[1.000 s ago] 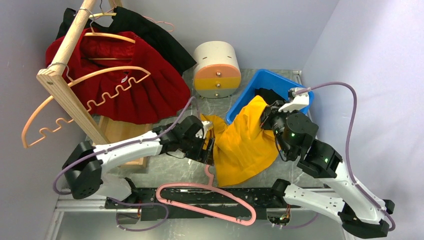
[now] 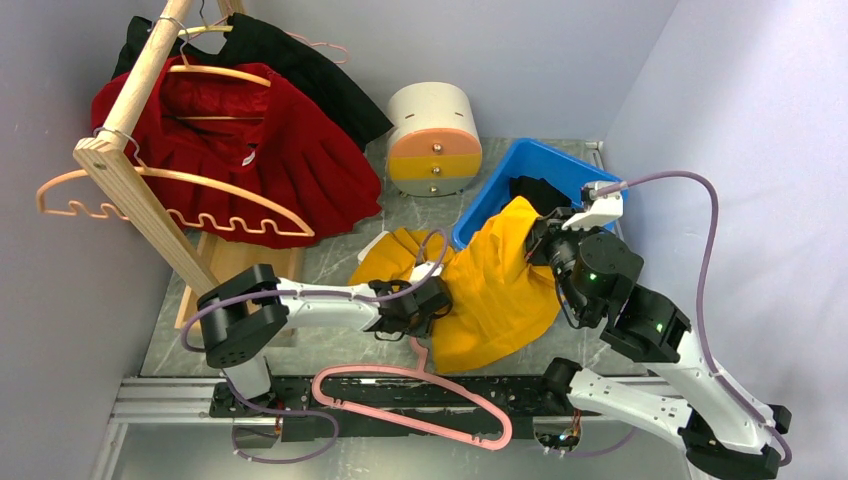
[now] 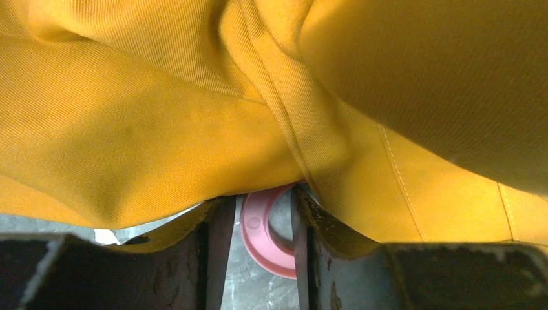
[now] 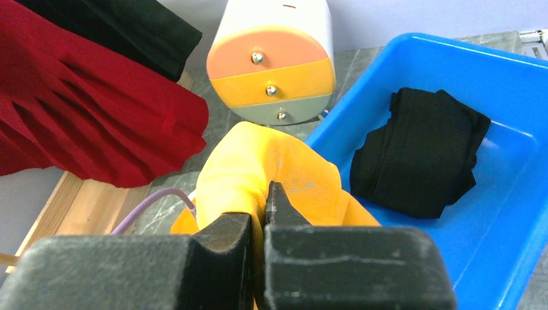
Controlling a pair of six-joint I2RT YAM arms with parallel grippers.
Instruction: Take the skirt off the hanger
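Observation:
The yellow skirt (image 2: 495, 300) droops from my right gripper (image 2: 540, 240), which is shut on its cloth beside the blue bin; the right wrist view shows the fabric pinched between the fingers. Its lower part spreads on the grey floor near my left gripper (image 2: 428, 318). In the left wrist view, skirt folds (image 3: 148, 123) lie over the fingertips, and the left fingers stand part open. Between those fingers shows the curved hook of the pink hanger (image 3: 262, 245), partly under the cloth. The body of this pink hanger (image 2: 410, 375) lies flat at the front edge, bare of cloth.
A blue bin (image 2: 590, 165) holding a folded black cloth (image 4: 420, 152) stands behind the skirt. A small round-topped drawer box (image 2: 435, 140) is at the back. On the left, a wooden rack (image 2: 150, 190) carries a red skirt (image 2: 260, 150), a black garment and an empty orange hanger (image 2: 235, 195).
My left arm has moved right and a little forward, onto the skirt beside the pink hanger's hook. The empty orange hanger on the rack has swung. The right arm has barely moved.

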